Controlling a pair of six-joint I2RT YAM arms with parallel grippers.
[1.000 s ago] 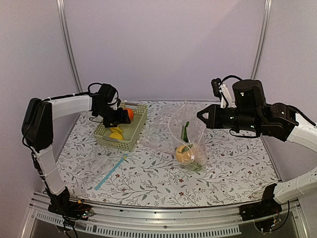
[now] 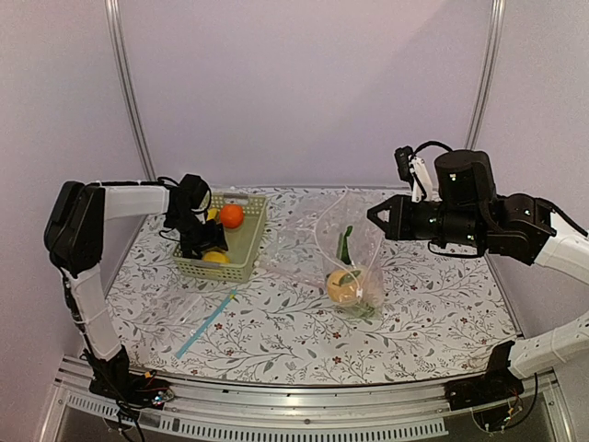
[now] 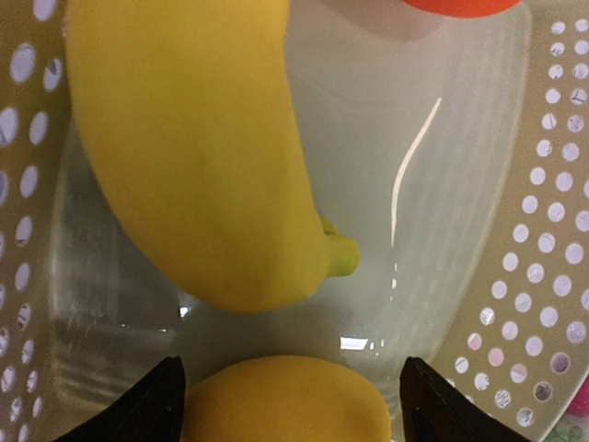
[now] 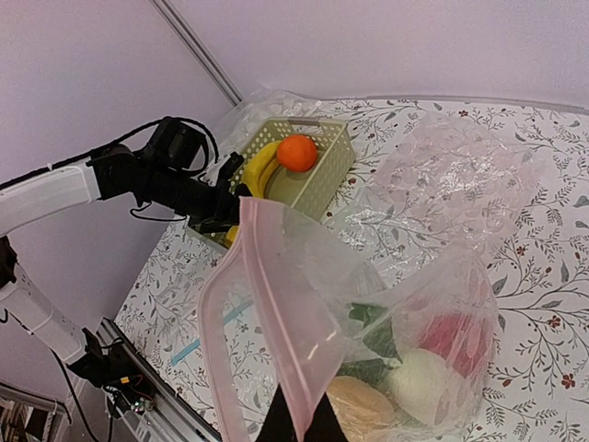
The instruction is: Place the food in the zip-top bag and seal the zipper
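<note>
Inside the green basket (image 2: 248, 251), my left gripper points down with its fingers apart. Its fingers stand on either side of a rounded yellow fruit (image 3: 285, 405), and no clear contact shows. A banana (image 3: 193, 147) and an orange (image 2: 231, 215) share the basket. The clear zip top bag (image 2: 308, 235) stands mid-table, its mouth edge pinched by my right gripper, which is shut. Within the bag are a tan round food (image 2: 343, 286), a green food (image 2: 344, 247), a white food (image 4: 425, 385) and a pinkish-red one (image 4: 456, 343).
A blue strip (image 2: 205, 324) lies on the patterned cloth in front of the basket, with clear film beside it. The cloth is bare at the front centre and front right. Walls close off the back and both sides.
The left gripper has moved from near the orange to over the yellow fruit. The basket shifted slightly left. The right arm and the bag have barely moved.
</note>
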